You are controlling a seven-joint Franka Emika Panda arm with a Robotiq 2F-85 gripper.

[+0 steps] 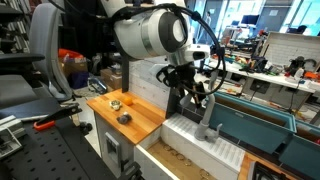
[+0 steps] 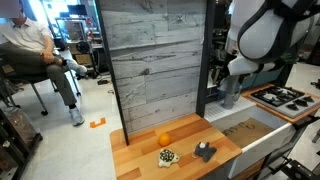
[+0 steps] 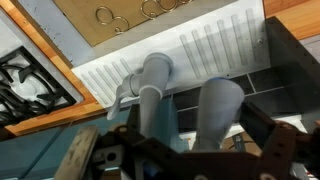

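Note:
My gripper stands open in the wrist view, its two dark fingers apart with the grey faucet seen between them. Just beyond the left fingertip is a grey faucet (image 3: 155, 70), its side handle pointing left. It rises from a white ridged sink top (image 3: 210, 48). In exterior view 1 the gripper hangs close above the faucet (image 1: 208, 125); whether they touch, I cannot tell. An open drawer-like bin (image 1: 185, 158) in front of the ridged strip has several small rings on its wooden floor.
A wooden counter (image 2: 140, 150) to one side carries an orange ball (image 2: 164, 138), a patterned item (image 2: 167, 157) and a dark grey object (image 2: 205, 151). A teal trough (image 1: 250, 122) runs behind the faucet. A grey plank wall (image 2: 160, 80) stands beside the arm. A stovetop (image 2: 285, 98) lies beyond.

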